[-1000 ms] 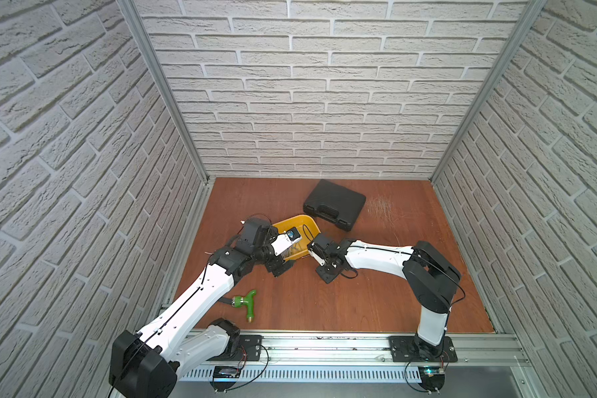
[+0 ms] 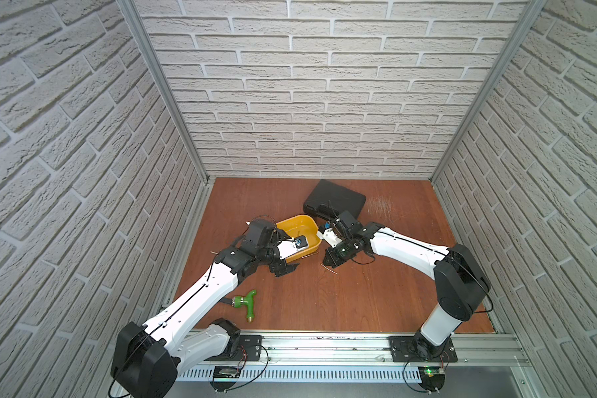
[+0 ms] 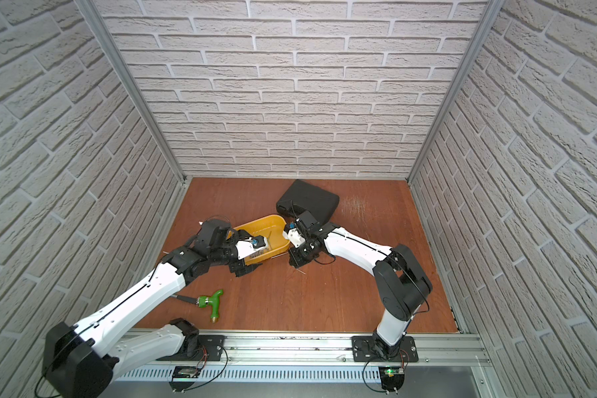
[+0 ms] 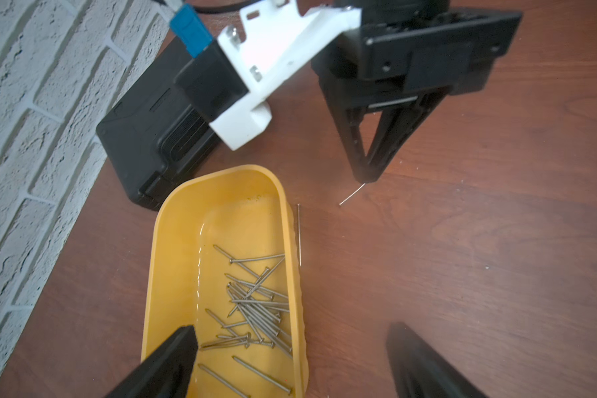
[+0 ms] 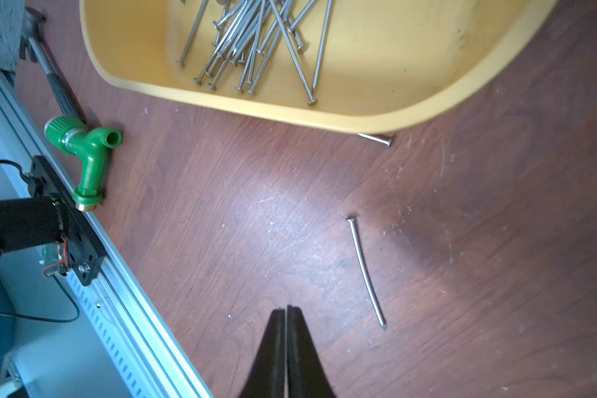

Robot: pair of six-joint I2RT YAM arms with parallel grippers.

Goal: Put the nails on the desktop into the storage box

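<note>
The yellow storage box (image 4: 292, 265) holds several nails (image 4: 258, 315) in a loose heap. On the desktop, a slightly bent nail (image 5: 366, 275) lies apart from the box. A second nail lies close along the box's outer side, partly hidden by the rim in the right wrist view. My left gripper is open above the box's side, nothing between its fingers. My right gripper has its fingertips together, no nail between them. It is over the desk beside the bent nail, whose far part it hides in the left wrist view.
A black case (image 4: 162, 132) lies behind the box. A green tap-like piece (image 5: 89, 152) and a hammer (image 5: 49, 69) lie toward the left front. Bare desktop (image 2: 351, 305) stretches in front and to the right.
The right arm has moved slightly back and right, uncovering the bent nail and covering part of the black case. My left gripper has shifted a little right.
</note>
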